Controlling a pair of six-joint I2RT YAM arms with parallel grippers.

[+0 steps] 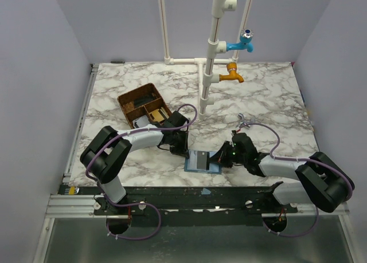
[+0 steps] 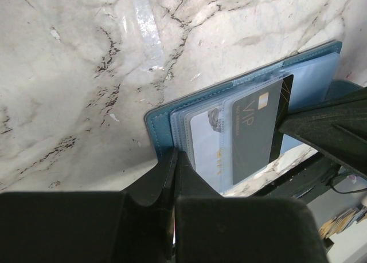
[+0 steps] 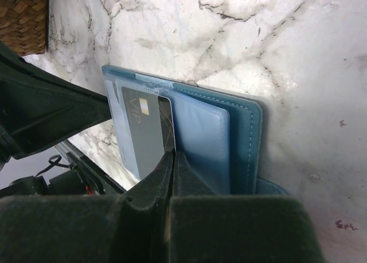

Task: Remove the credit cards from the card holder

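Note:
The blue card holder (image 1: 215, 166) lies near the table's front edge, its clear sleeves holding a grey VIP card (image 2: 253, 137) with a black stripe and a pale card (image 2: 205, 148). My left gripper is shut at the holder's left end, nothing visible between its fingers. My right gripper is shut, its tips on the VIP card's striped edge. Whether that card is pinched at all cannot be told.
A divided woven basket (image 1: 139, 97) stands at the back left. A pipe rack with blue and orange taps (image 1: 231, 76) rises behind the holder. The marble right of it is mostly clear.

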